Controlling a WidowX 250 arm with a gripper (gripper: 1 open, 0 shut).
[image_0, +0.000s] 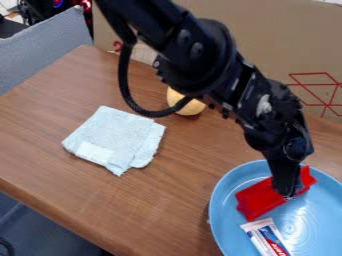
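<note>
My black arm reaches down from the top, with its gripper over a red cloth-like item on a blue plate at the lower right. The fingertips are at or on the red item; their spread is hard to make out. A white tube with blue and red print lies on the plate below the red item. A folded pale blue cloth lies on the wooden table left of the arm.
A pale round item sits behind the arm's cable. A cardboard panel stands along the back. The table's left and front area is mostly clear; a grey fabric surface lies beyond its left edge.
</note>
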